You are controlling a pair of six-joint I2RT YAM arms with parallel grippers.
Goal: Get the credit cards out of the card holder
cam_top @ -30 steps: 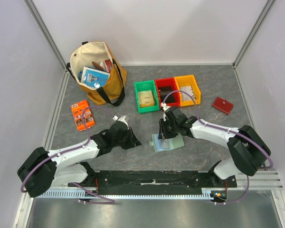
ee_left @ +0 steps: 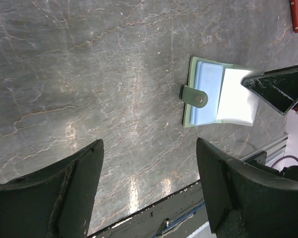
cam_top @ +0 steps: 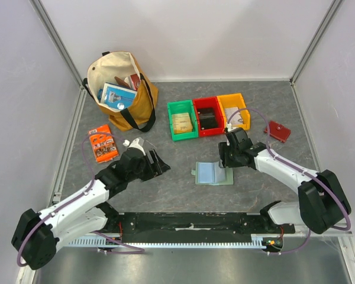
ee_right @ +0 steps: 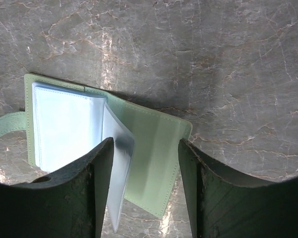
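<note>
The green card holder (cam_top: pixel 205 171) lies open on the grey table, right of centre, with pale blue sleeves (ee_right: pixel 67 126) and a strap at its left end. One translucent sleeve stands half raised toward the green cover (ee_right: pixel 151 148). My right gripper is open just over that raised sleeve, which runs beside its left finger; I cannot tell if they touch. My left gripper stands open to the left of the holder, over bare table, with nothing between its fingers.
Green (cam_top: pixel 173 107), red (cam_top: pixel 206 100) and yellow (cam_top: pixel 229 99) bins stand at the back. A tan bag (cam_top: pixel 148 100) and an orange packet (cam_top: pixel 103 144) are at the left, a red wallet (cam_top: pixel 277 131) at the right.
My right gripper has moved right, and the card holder has shifted slightly right and straightened. My left gripper has drawn back a little to the left.
</note>
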